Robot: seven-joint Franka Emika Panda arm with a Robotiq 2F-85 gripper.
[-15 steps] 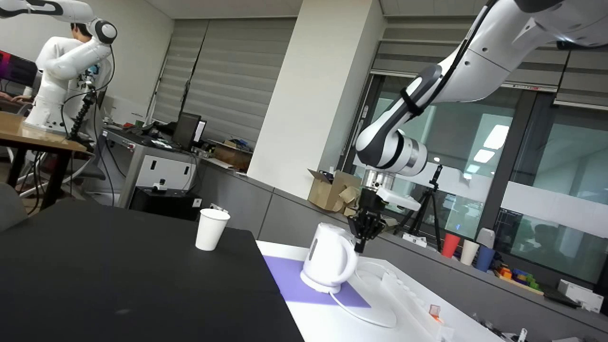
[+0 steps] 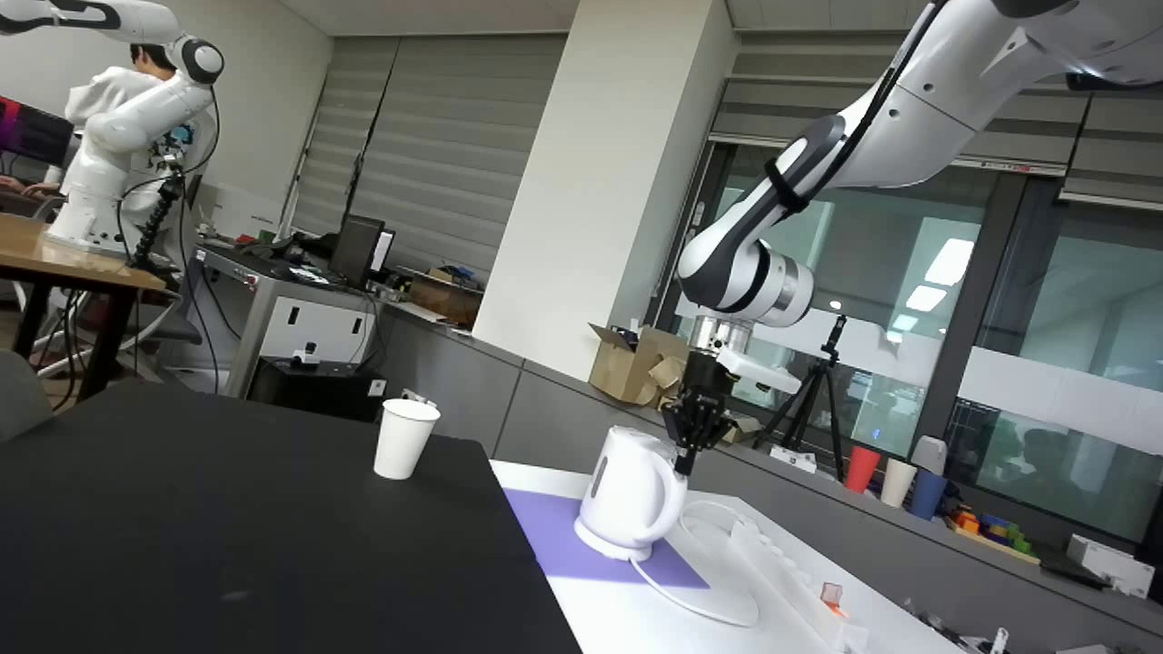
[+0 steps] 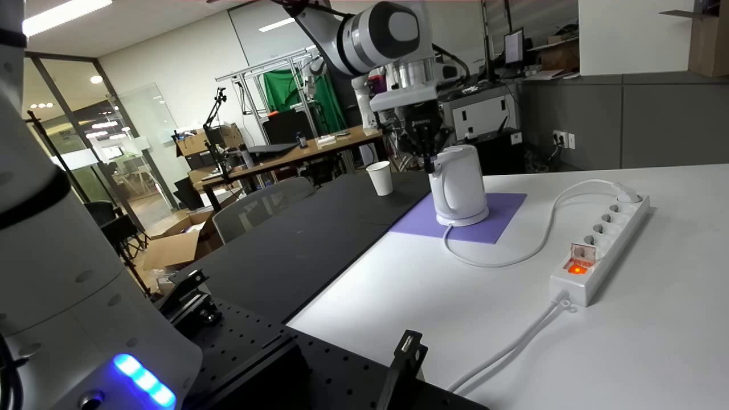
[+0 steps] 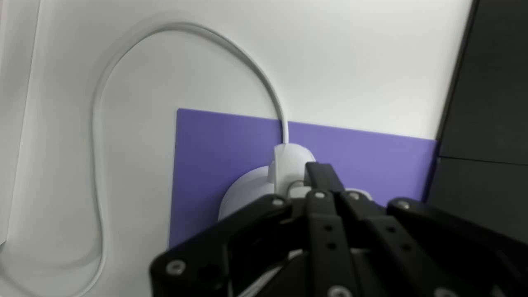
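Note:
The white electric kettle [image 2: 630, 496] stands upright on a purple mat [image 3: 502, 215], its handle [image 3: 442, 193] on the side facing the second exterior camera. My gripper [image 3: 430, 168] is shut, pointing down at the top of that handle. From the wrist view, the fingers [image 4: 324, 177] lie together over the upper end of the handle [image 4: 293, 159], with nothing visible between them. Whether they touch the kettle cannot be told. Much of the kettle is hidden below the gripper in the wrist view.
A white cord [image 3: 523, 256] loops from the kettle base to a power strip [image 3: 601, 253] with a lit orange switch [image 3: 577, 269]. On the black table [image 2: 240, 523] stands a white paper cup [image 2: 404, 440]. The black table is clear toward the front.
My gripper has moved slightly up and to the left in exterior view 1. The kettle and the cup have not moved.

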